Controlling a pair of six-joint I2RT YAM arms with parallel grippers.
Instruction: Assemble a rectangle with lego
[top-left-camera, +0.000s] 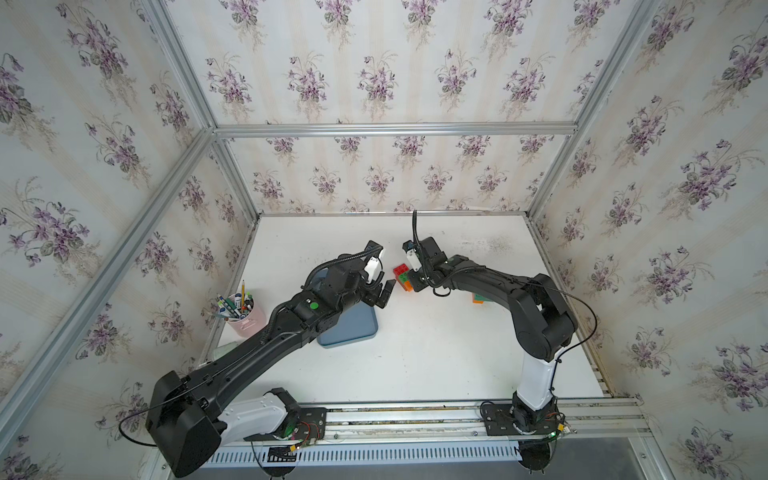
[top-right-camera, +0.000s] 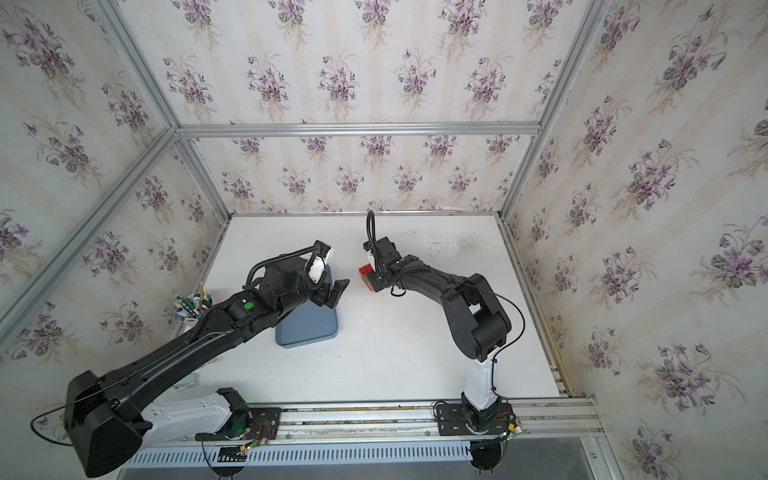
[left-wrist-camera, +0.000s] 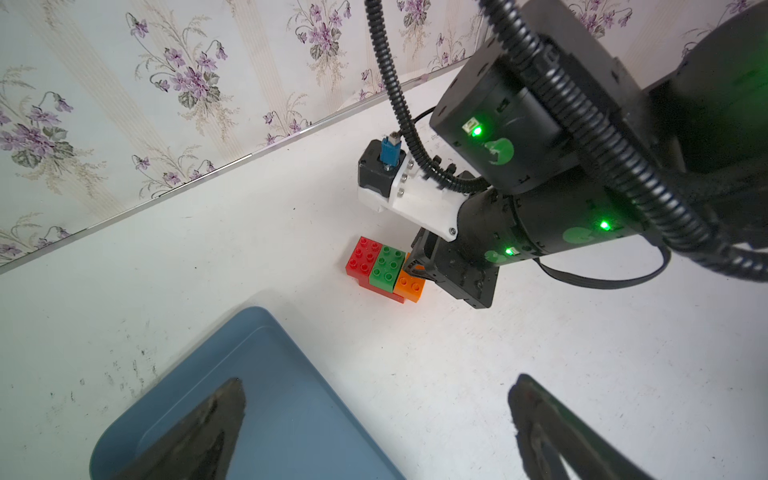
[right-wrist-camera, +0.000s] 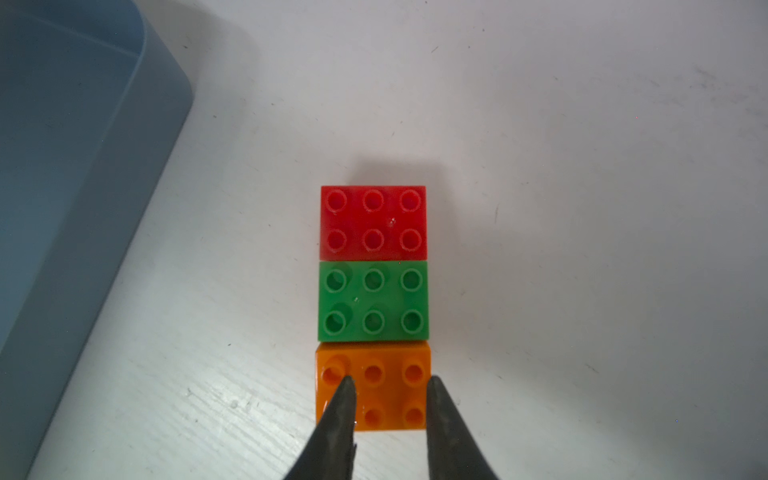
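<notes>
In the right wrist view three bricks lie in a row, long sides touching: red (right-wrist-camera: 392, 220), green (right-wrist-camera: 392, 301) and orange (right-wrist-camera: 392, 364). From the left wrist view, another red layer (left-wrist-camera: 381, 291) shows beneath them. My right gripper is part open over the orange end, its fingertips apart. One fingertip overlaps the orange brick's top, the other is at its right edge; contact cannot be judged. My left gripper is wide open, nothing between its fingers, left of the bricks and partly above the tray.
A blue-grey tray (top-left-camera: 348, 342) lies under the left arm. A pink pen cup (top-left-camera: 249, 322) stands at the table's left edge. Another orange piece (top-left-camera: 477, 299) with green beside it peeks out below the right arm. The front middle is clear.
</notes>
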